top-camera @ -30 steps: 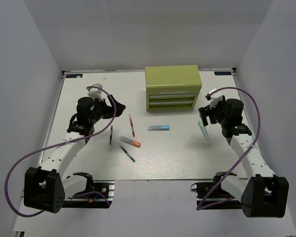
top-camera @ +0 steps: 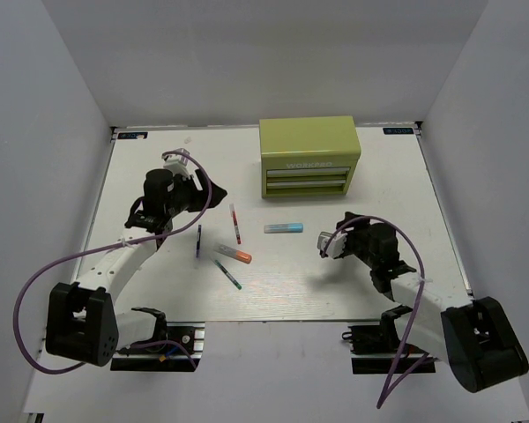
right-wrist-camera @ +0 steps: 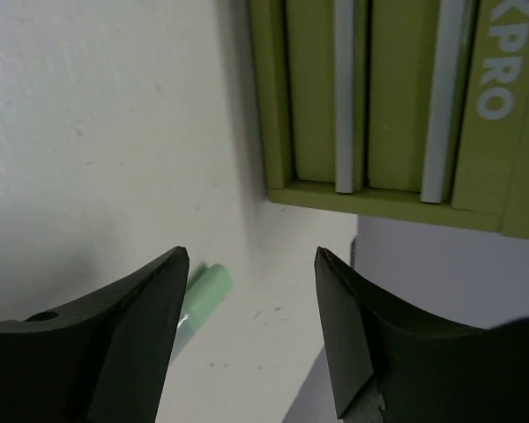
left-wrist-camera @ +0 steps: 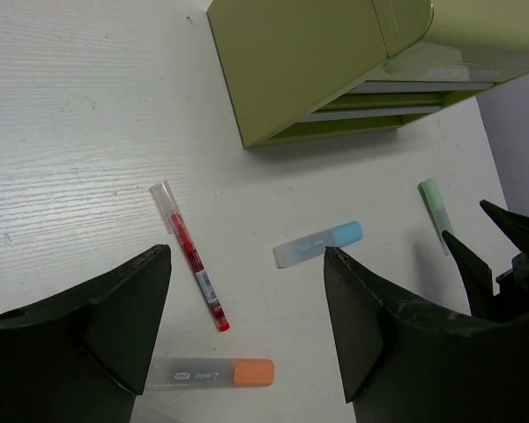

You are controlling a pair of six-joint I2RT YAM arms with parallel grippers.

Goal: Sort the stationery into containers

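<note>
My left gripper is open and empty above the table's left half. Below it, the left wrist view shows a red pen [left-wrist-camera: 194, 264], an orange-capped marker [left-wrist-camera: 253, 372] and a blue-capped marker [left-wrist-camera: 317, 244]. In the right wrist view a green-capped marker [right-wrist-camera: 205, 296] lies below my right gripper, partly behind the left finger. That gripper's fingers stand apart with nothing held. From above, the right arm hides the green marker. A dark blue pen [top-camera: 198, 241] and a teal pen [top-camera: 228, 274] lie at the left.
The olive-green WORKPRO box [top-camera: 309, 137] stands at the back centre with two slatted front openings facing the pens. Purple cables loop over both arms. The front middle of the table is clear.
My right arm has swung forward and left, towards the table's front, and its gripper has turned; it now covers the green marker from above. The left gripper has shifted only slightly.
</note>
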